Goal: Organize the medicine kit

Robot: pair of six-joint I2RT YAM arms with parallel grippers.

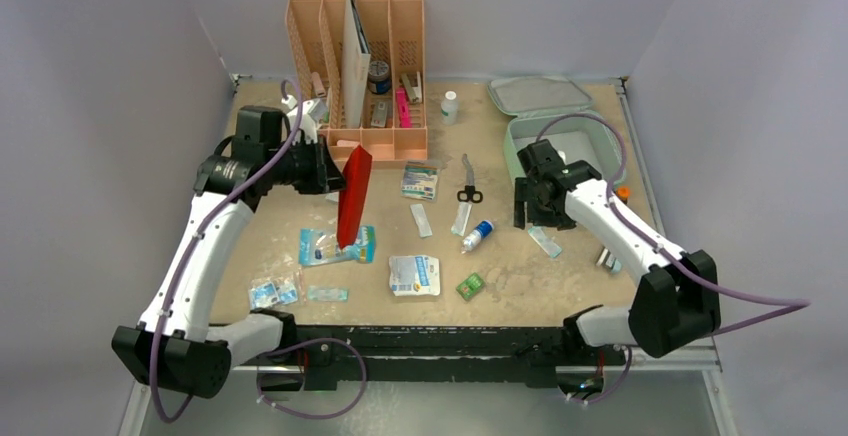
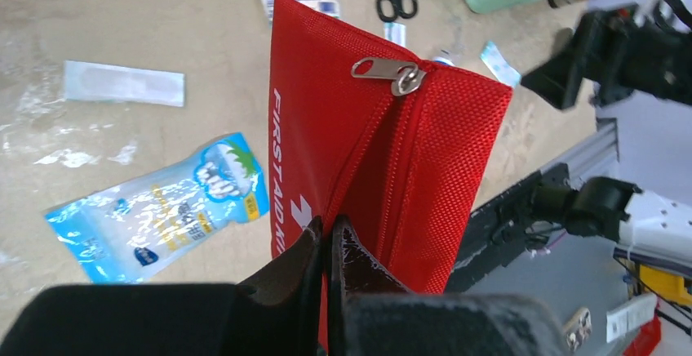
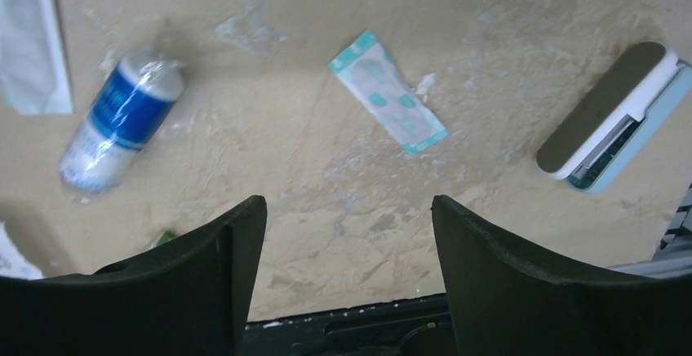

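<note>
A red zippered first aid pouch (image 2: 343, 127) hangs upright in my left gripper, whose fingers are shut on its edge. In the top view the pouch (image 1: 353, 196) is above the table, left of centre, over the end of a blue cotton-swab pack (image 1: 335, 245). My right gripper stands open over bare table, nothing between its fingers. Ahead of it lies a small white-and-teal packet (image 3: 388, 92). A blue-and-white bottle (image 3: 122, 121) is to its left. The green case (image 1: 515, 146) stands with its lid back, partly hidden by the right arm.
A pink compartment organizer (image 1: 410, 146) stands at the back with several items inside. Scissors (image 1: 469, 181), a white pouch (image 1: 414, 275), a green box (image 1: 470, 286) and several flat packets lie across the table. A stapler (image 3: 612, 115) lies at the right.
</note>
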